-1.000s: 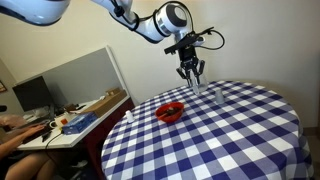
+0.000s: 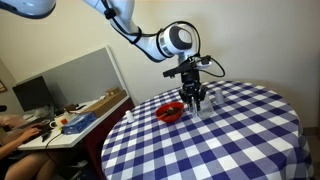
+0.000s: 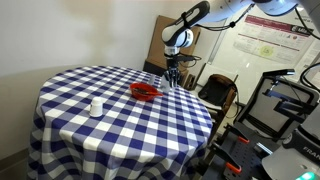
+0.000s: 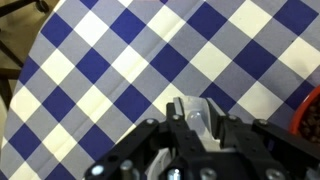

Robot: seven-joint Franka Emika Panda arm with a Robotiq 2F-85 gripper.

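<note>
My gripper (image 2: 195, 103) is shut on a pale, whitish object (image 4: 196, 112), low over the checkered table. Only part of this object shows in the wrist view, below the fingers, and its full shape cannot be told. In exterior view 2 the gripper (image 3: 172, 83) is at the table's far side, behind a red bowl (image 3: 146, 91). The wrist view has the edge of the red bowl (image 4: 299, 118) at the right, with small dark brown pieces inside.
A blue and white checkered cloth (image 2: 225, 150) covers the round table. One white jar (image 3: 96, 106) stands clear on the near side in exterior view 2. Another small white item (image 2: 128, 116) is near the table's left edge. Much of the cloth is bare.
The gripper has come down from above the table to close over the cloth, carrying the pale object with it. The bowl has stayed in place.
</note>
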